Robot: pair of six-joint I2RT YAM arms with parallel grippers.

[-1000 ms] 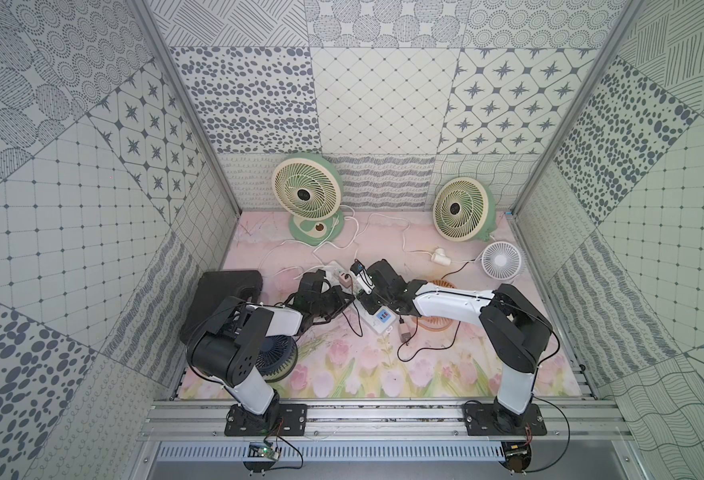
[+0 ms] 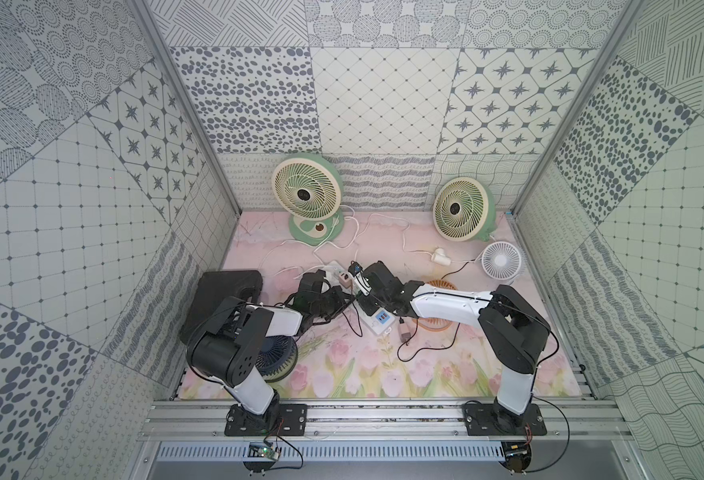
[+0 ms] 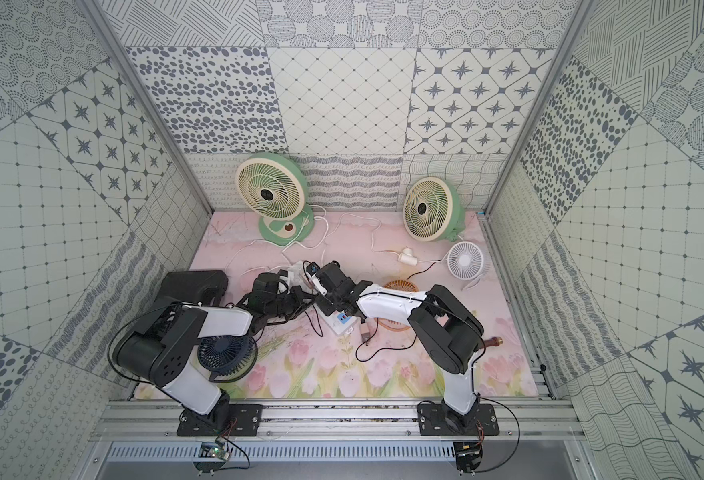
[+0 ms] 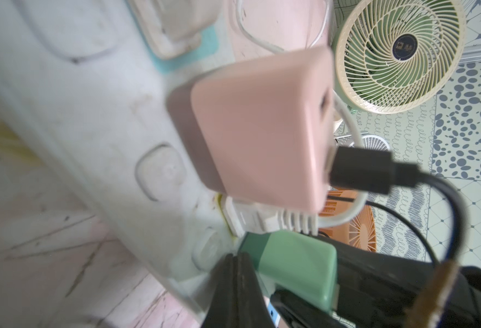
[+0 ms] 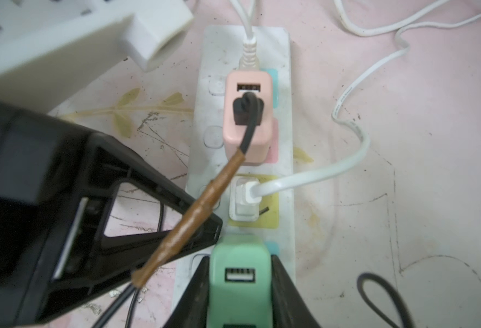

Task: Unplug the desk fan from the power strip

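Note:
The white power strip lies across the middle of the table. Plugged in along it are a white plug, a pink adapter with a black cable, another white plug and a green adapter. My right gripper has one finger on each side of the green adapter; how tightly they press on it is not clear. Shut and empty, my left gripper points at the strip beside that adapter. Two green desk fans, left and right, stand at the back.
A dark fan and a black case are at the left. An orange fan lies under my right arm; a small white fan is at the right. Loose cables cross the table. The front middle is mostly clear.
My right gripper has shifted slightly to the left over the strip. The left arm and the fans look unmoved.

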